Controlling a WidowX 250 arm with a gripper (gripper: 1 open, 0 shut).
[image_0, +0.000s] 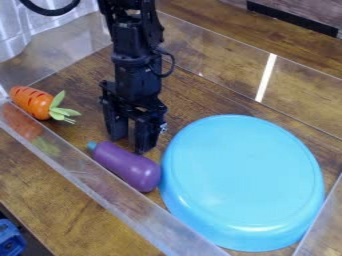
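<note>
The black gripper (134, 131) hangs low at the centre of the camera view, its tips down near the wooden floor of the clear-walled bin. Just in front of it lies a purple toy eggplant (124, 166). An orange toy carrot (34, 100) with a green top lies to its left. A large upturned blue bowl or lid (241, 183) fills the right front. Whether the gripper's fingers are open or shut is unclear against the dark arm.
Clear bin walls (44, 152) run along the front left and right. Bare wood lies behind and right of the gripper. A blue object (7, 238) sits outside at the lower left.
</note>
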